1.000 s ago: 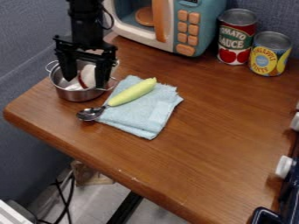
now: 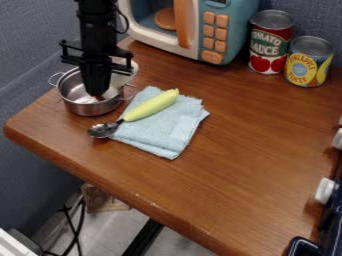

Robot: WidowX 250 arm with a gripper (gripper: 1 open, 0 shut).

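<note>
My black gripper [image 2: 96, 76] is lowered into a silver pot [image 2: 80, 101] with handles at the table's left. A white object [image 2: 120, 74] shows behind the fingers, partly hidden; whether the fingers hold it I cannot tell. Right of the pot, a yellow banana-like object [image 2: 151, 104] lies on a light blue cloth [image 2: 171, 134], beside a metal spoon [image 2: 103, 130].
A toy microwave [image 2: 217, 38] stands at the back, with a tomato sauce can [image 2: 269, 45] and a yellow can [image 2: 307, 64] to its right. A dark appliance [image 2: 310, 240] is at the right edge. The table's middle and front are clear.
The gripper's shape over the pot has narrowed and shifted slightly since about a second ago. The cloth, spoon and yellow object have not moved.
</note>
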